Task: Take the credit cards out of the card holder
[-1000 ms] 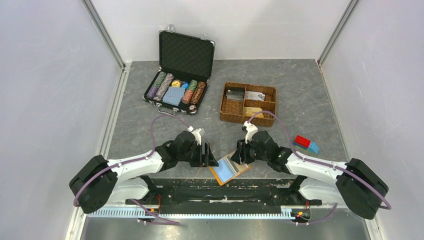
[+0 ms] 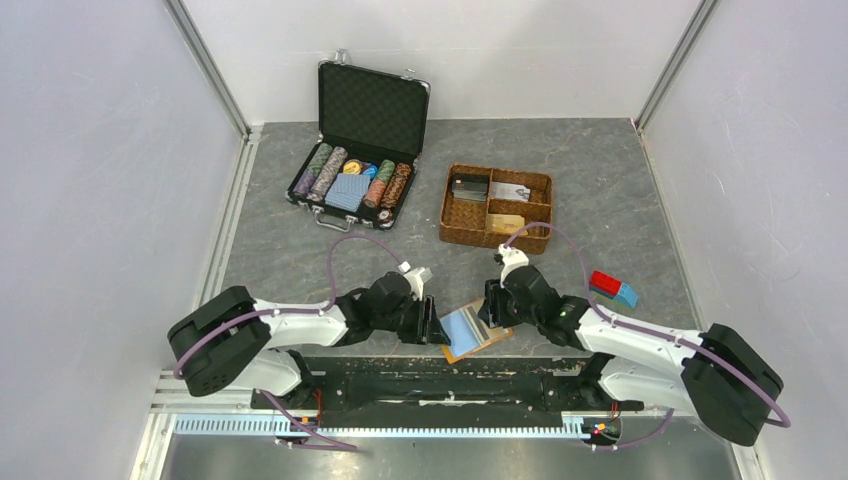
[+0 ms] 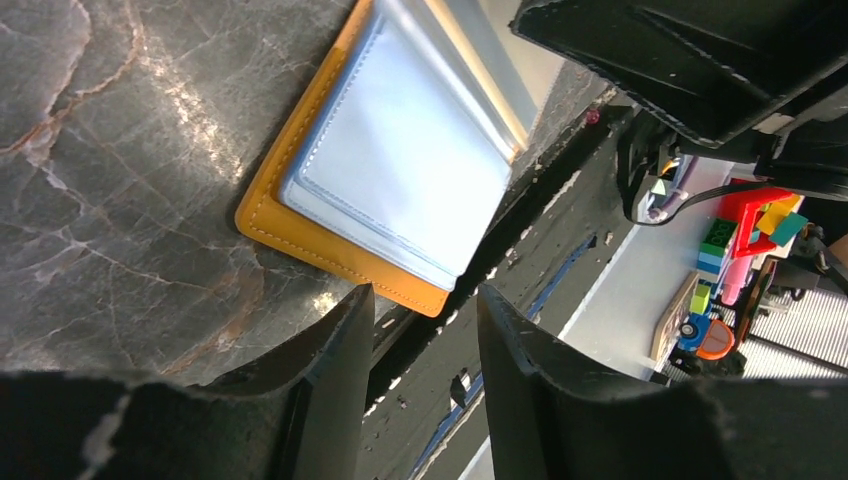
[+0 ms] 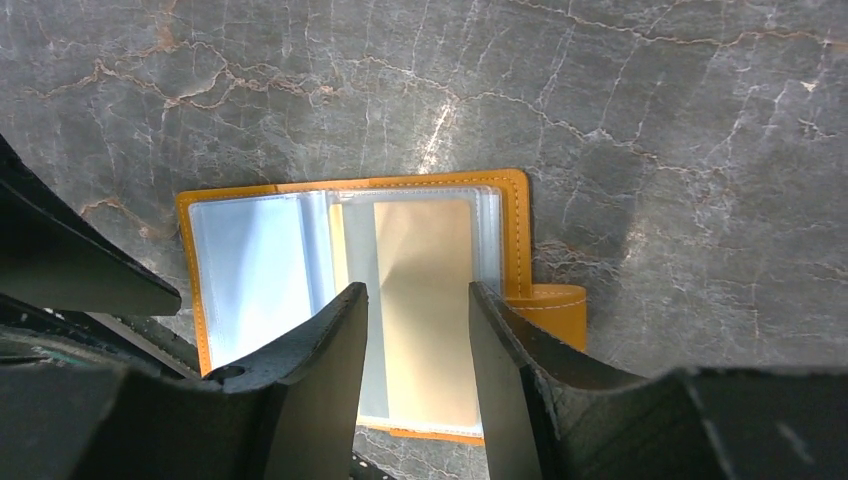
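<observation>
Opened flat by the table's front edge is the card holder (image 2: 460,329), with an orange stitched rim and clear sleeves. A pale blue-white card (image 3: 410,160) fills one sleeve, and a tan card (image 4: 428,300) shows in the other half. My left gripper stands with its fingers apart at the holder's left side; no card is between them. Over the tan-card half, my right gripper is open. Whether its fingertips touch the sleeve cannot be told. In the top view the hands cover parts of the holder.
At the back left lies an open black case (image 2: 372,110) of poker chips. A divided wicker basket (image 2: 465,213) holding a few items stands at the back middle. Red and blue blocks (image 2: 605,284) sit at the right. Between basket and hands the grey table is clear.
The card holder has slid a little to the right along the front edge. Both hands have shifted right with it, the left one further, and the left gripper's fingers look closer together.
</observation>
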